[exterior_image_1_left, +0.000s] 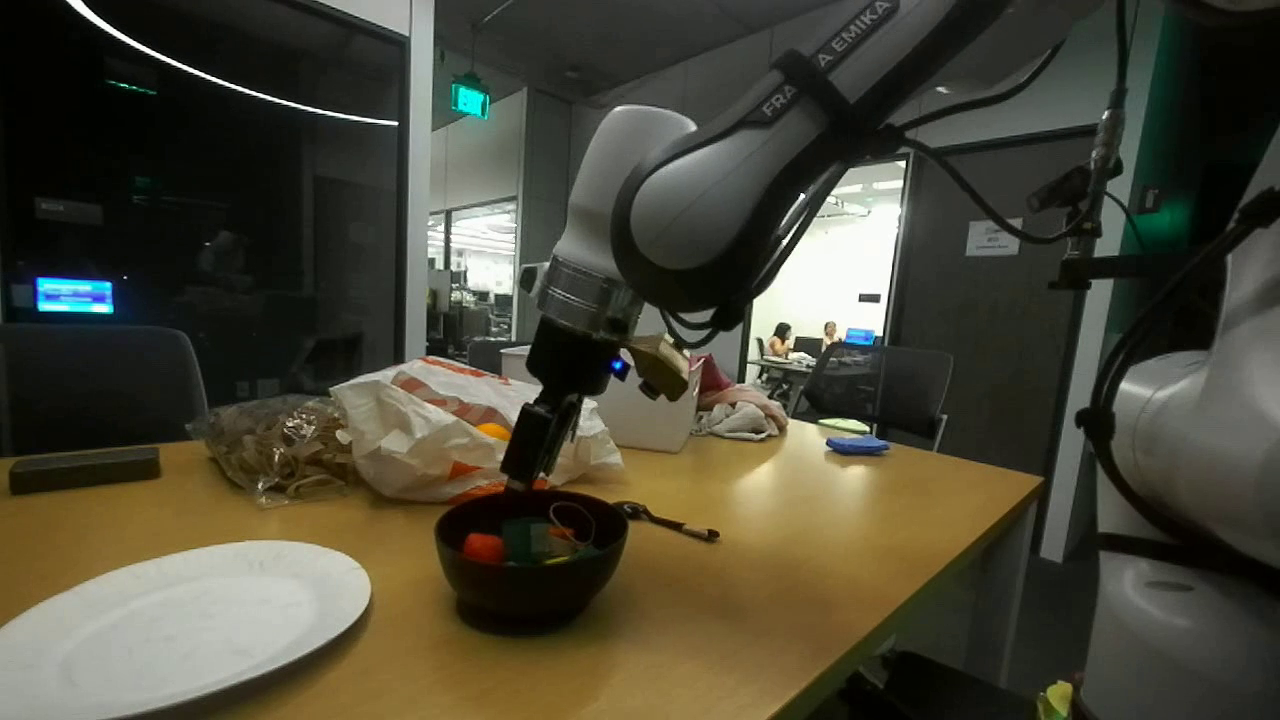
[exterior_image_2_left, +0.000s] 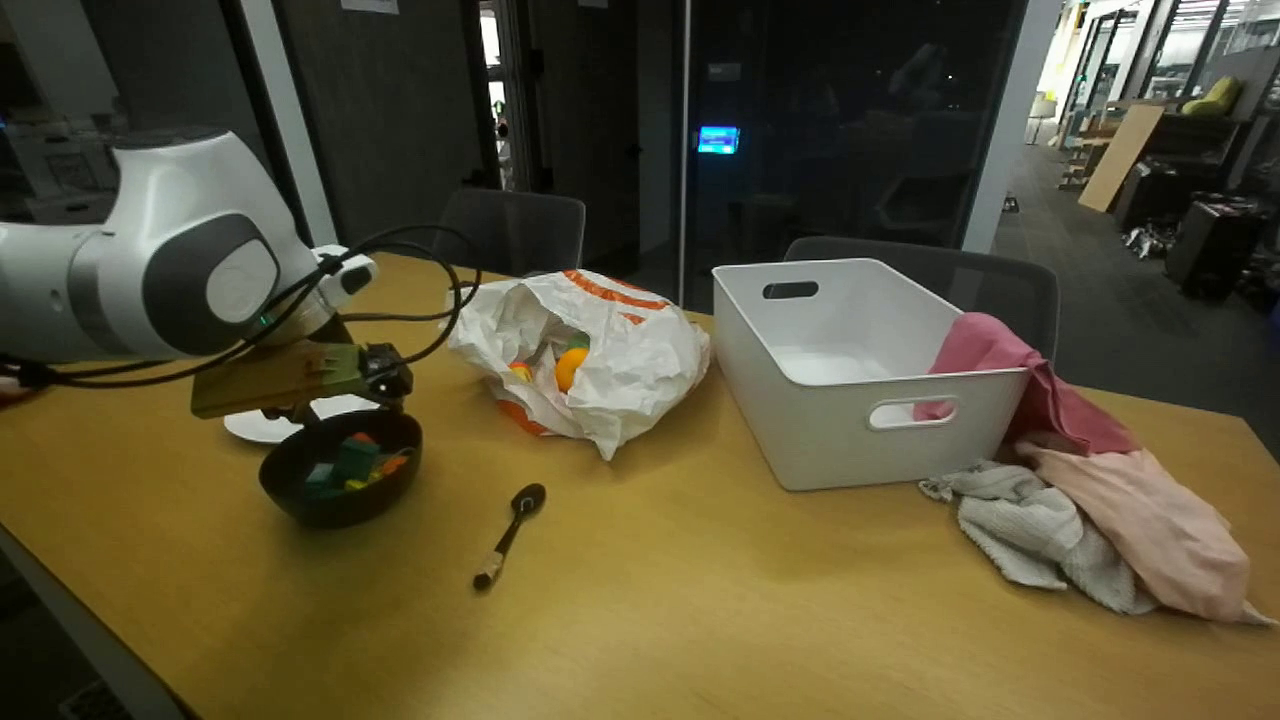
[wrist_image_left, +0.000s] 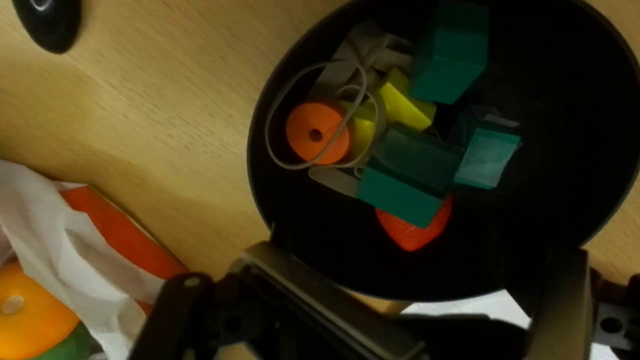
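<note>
A dark bowl (exterior_image_1_left: 528, 600) sits on the table with several small things inside. In the wrist view these are green blocks (wrist_image_left: 402, 186), yellow blocks (wrist_image_left: 399, 102), an orange disc (wrist_image_left: 306, 129) with a hole, a red piece (wrist_image_left: 414, 234) partly under a green block, and a pale rubber band (wrist_image_left: 271, 132). My gripper (exterior_image_1_left: 521, 484) is at the bowl's far rim, tilted downward. Its fingers (wrist_image_left: 564, 306) stand wide apart in the wrist view, with nothing held between them. Exterior view 2 hides the fingertips behind the camera mount and bowl.
A white plate (exterior_image_1_left: 192, 612) lies beside the bowl. Behind stands a white plastic bag (exterior_image_2_left: 648, 372) holding an orange fruit-like item (exterior_image_2_left: 570, 368). A black spoon (exterior_image_2_left: 510, 534) lies nearby, and a white bin (exterior_image_2_left: 840, 438) with cloths (exterior_image_2_left: 1140, 504) stands farther off. The table's front is clear.
</note>
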